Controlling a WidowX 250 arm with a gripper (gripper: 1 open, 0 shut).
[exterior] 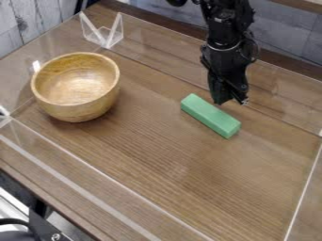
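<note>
A black robot arm reaches down from the top of the camera view, its gripper (pixel 229 84) shut, just behind and above a green block (pixel 212 115) lying on the wooden table (pixel 151 179). Nothing shows between the fingers.
A large wooden bowl (pixel 73 87) sits at the left. A clear plastic object (pixel 100 29) stands at the back left. The front and right of the table are clear, with a grey wall along the back right.
</note>
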